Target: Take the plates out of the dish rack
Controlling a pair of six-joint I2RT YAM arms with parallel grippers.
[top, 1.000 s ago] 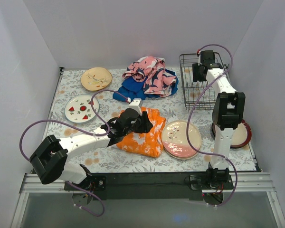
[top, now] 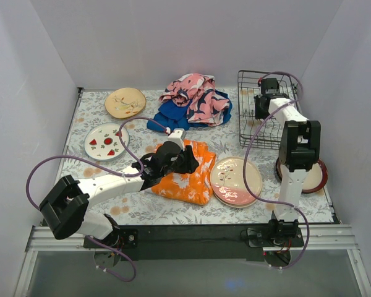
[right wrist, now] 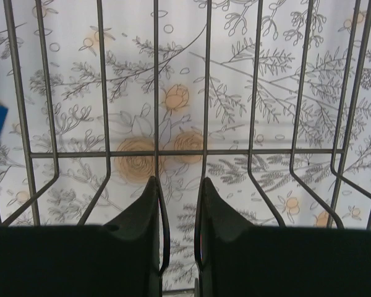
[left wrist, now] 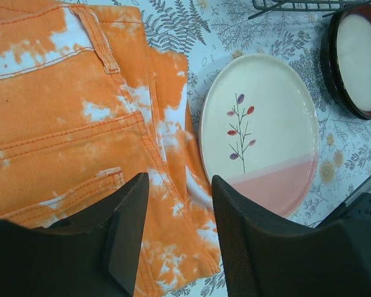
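Observation:
The wire dish rack (top: pixel 247 139) stands at the back right. My right gripper (top: pixel 260 108) is down inside it; in the right wrist view its fingertips (right wrist: pixel 180 182) are slightly apart, with two of the rack's empty wires held between them. My left gripper (top: pixel 188 159) hangs over an orange tie-dye cloth (top: pixel 185 189); in the left wrist view its fingers (left wrist: pixel 117 241) stand apart, holding nothing. A pink and cream plate stack (top: pixel 235 179) lies front right, a red-rimmed plate (top: pixel 312 182) at the right edge, a beige plate (top: pixel 125 103) back left and a fruit-patterned plate (top: pixel 104 141) at the left.
A pink floral cloth over blue fabric (top: pixel 195 102) is heaped left of the rack. Bare table shows between the left-hand plates and the cloths. Walls close the table at left, back and right.
My right gripper has moved a little toward the front within the rack, and the rack has shifted slightly right. The left arm has not moved.

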